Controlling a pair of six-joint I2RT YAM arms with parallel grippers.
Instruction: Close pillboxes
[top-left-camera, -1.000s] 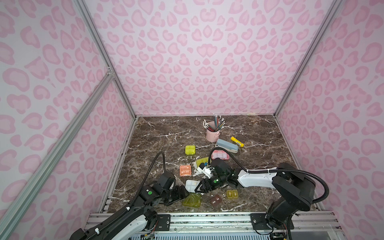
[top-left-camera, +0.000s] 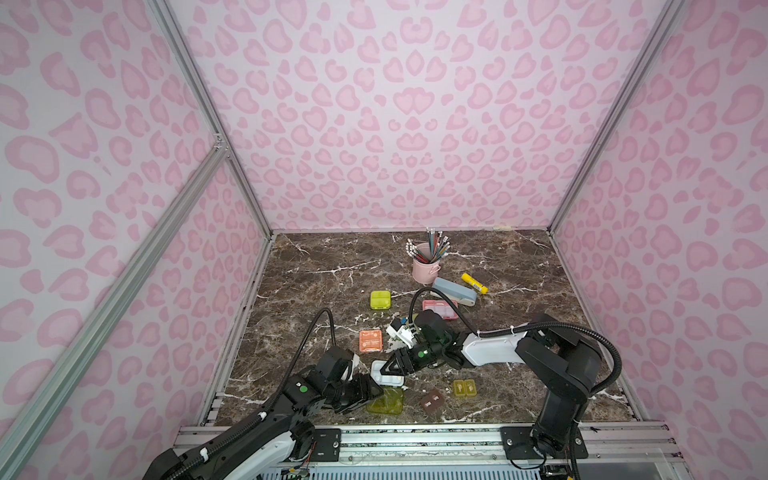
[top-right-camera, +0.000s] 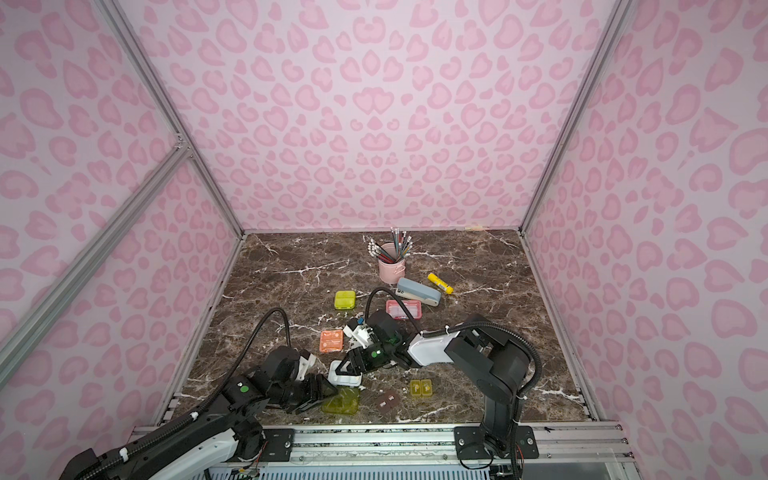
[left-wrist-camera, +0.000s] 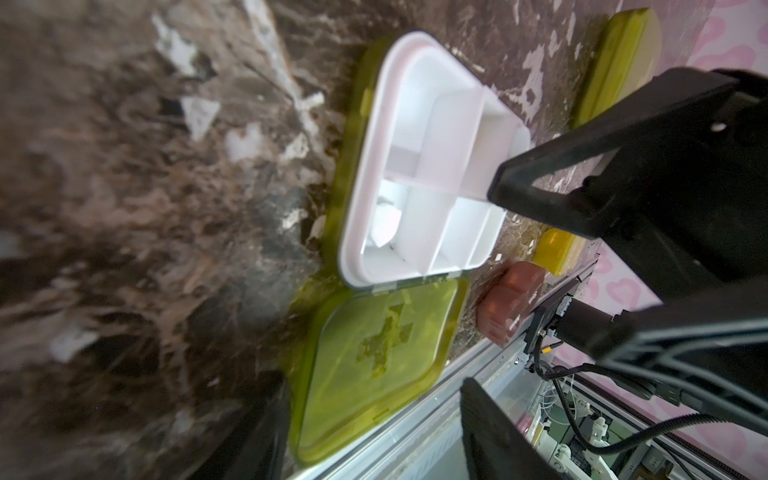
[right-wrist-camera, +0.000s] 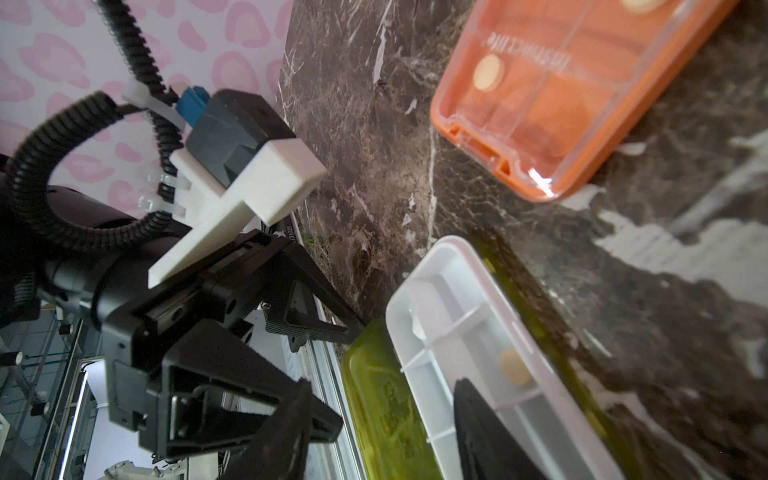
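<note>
An open pillbox lies near the table's front edge. Its white tray (top-left-camera: 379, 369) has compartments with a white pill (left-wrist-camera: 385, 223) and a tan pill (right-wrist-camera: 514, 366). The translucent green lid (left-wrist-camera: 376, 344) is folded out flat towards the front. My left gripper has one finger on either side of the lid's free end, shut across it; the exact contact is hard to see. Over the tray's other end, my right gripper stands part open. The left wrist view shows one of its fingers (left-wrist-camera: 528, 188) overlapping the tray's rim.
Behind the tray is a shut orange pillbox (top-left-camera: 370, 341) holding pills. Lime (top-left-camera: 380, 300) and pink (top-left-camera: 436, 309) boxes lie farther back. To the right are a reddish box (top-left-camera: 433, 401) and a small yellow one (top-left-camera: 464, 388). A pencil cup (top-left-camera: 425, 273) stands at the back.
My right arm has moved left, bringing its gripper over the white tray. The left gripper has shifted slightly right, beside the lid. The pillbox looks almost unmoved.
</note>
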